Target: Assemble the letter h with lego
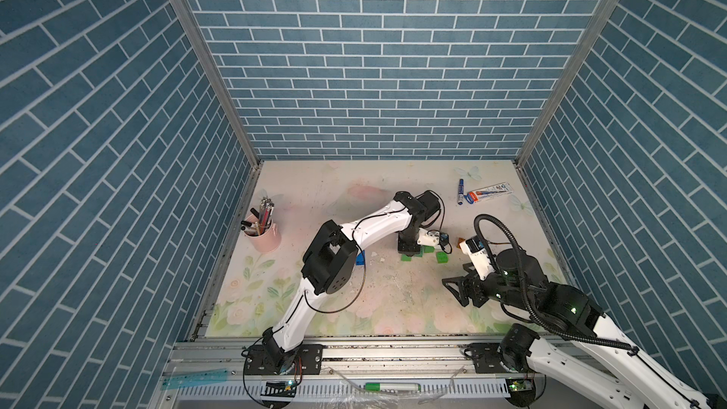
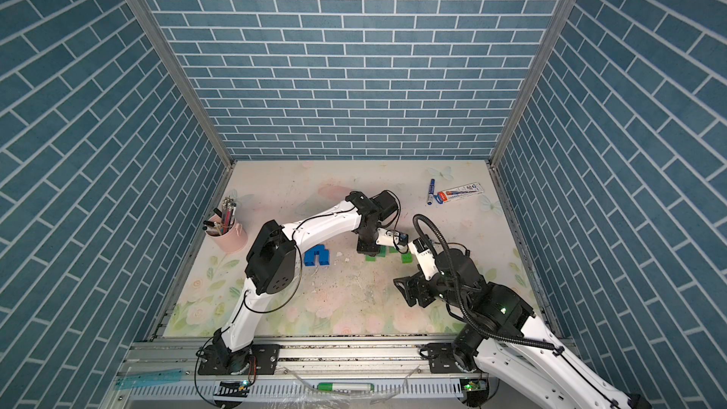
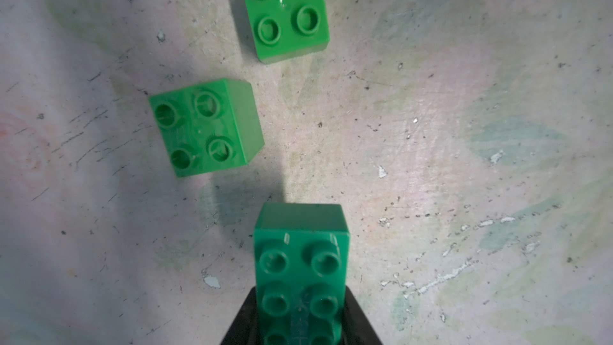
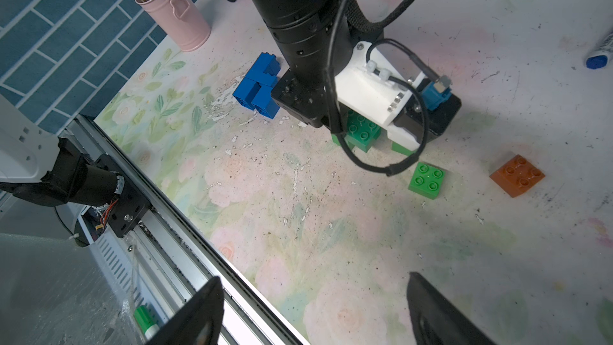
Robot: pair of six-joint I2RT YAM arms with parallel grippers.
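My left gripper is shut on a long green brick, held over the table at centre. Ahead of it in the left wrist view lie two small green bricks on the table. In the right wrist view a separate green brick and an orange brick lie to the right of the left gripper. A blue assembly of bricks lies left of it. My right gripper stands open near the front right, nothing between its fingers.
A pink pen cup stands at the left edge. A blue marker and a packet lie at the back right. The back and front middle of the table are mostly clear; the front rail borders it.
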